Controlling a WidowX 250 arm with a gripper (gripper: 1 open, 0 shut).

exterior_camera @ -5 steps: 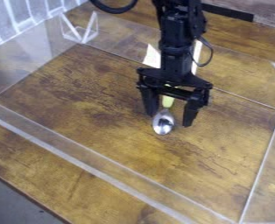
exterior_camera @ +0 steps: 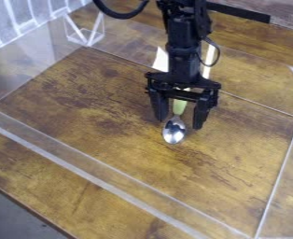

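My black gripper (exterior_camera: 176,112) hangs in the middle of the camera view with its two fingers spread apart. Between and just below them a spoon with a silver bowl (exterior_camera: 174,132) and a pale green handle lies on the wooden surface (exterior_camera: 112,168). The handle runs up behind the gripper and is partly hidden; whether the fingers touch it I cannot tell.
Clear plastic walls or strips edge the wooden area at left, front and right. A white bracket (exterior_camera: 87,30) stands at the back left, and a white piece is partly visible behind the arm. The wood around the spoon is clear.
My gripper has shifted and turned slightly, moving a little to the left. The spoon has not visibly moved.
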